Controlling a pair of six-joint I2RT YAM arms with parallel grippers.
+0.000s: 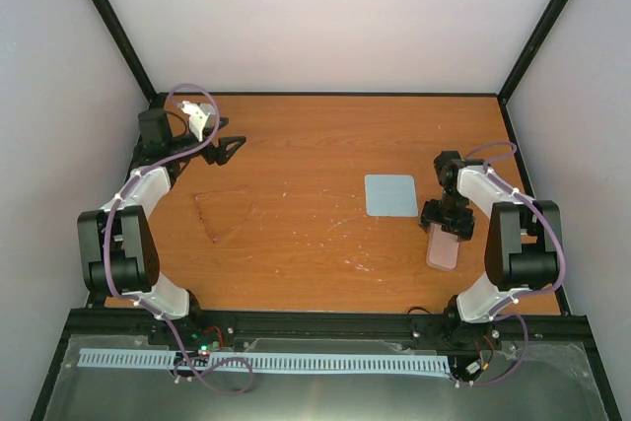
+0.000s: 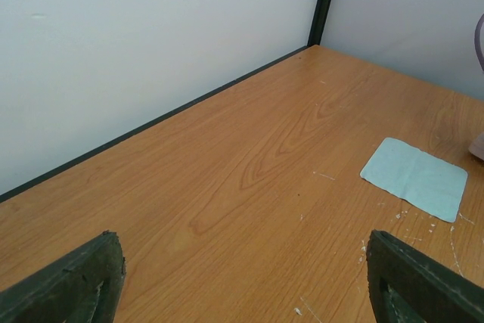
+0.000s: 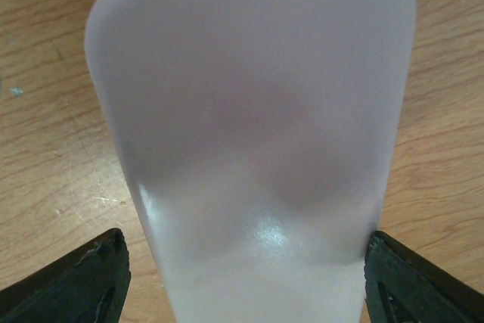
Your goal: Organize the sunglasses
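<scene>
A pale pinkish rounded case (image 1: 442, 251) (image 3: 249, 126) lies on the right of the table, partly under my right gripper (image 1: 445, 214). In the right wrist view the gripper is open, with one finger at either side of the case's lower part, the right one against or very near its edge. My left gripper (image 1: 227, 133) stands open over the left back of the table, empty. A light blue square cloth (image 1: 390, 195) (image 2: 414, 178) lies just left of the case. Sunglasses can be made out, lying on the left of the table.
The wooden table (image 1: 296, 244) is bare across the middle, apart from scuff marks. Walls border it at the back and sides.
</scene>
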